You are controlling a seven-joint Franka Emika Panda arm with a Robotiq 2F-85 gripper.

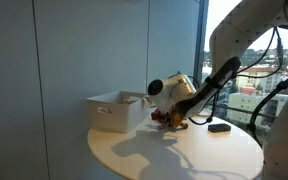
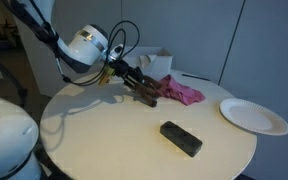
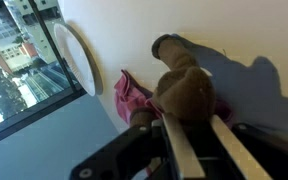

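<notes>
A brown fuzzy object, like a soft toy, is between the fingers of my gripper, which is shut on it. In exterior view 2 this brown object is low at the table, against the near left side of a crumpled pink cloth. The gripper tilts down toward it from the left. Part of the cloth shows beside the brown object in the wrist view; the rest is hidden behind it.
A white open box stands at the table's back left. To the right in exterior view 2 is a white plate, with a black block nearer the front. The table's front left is bare.
</notes>
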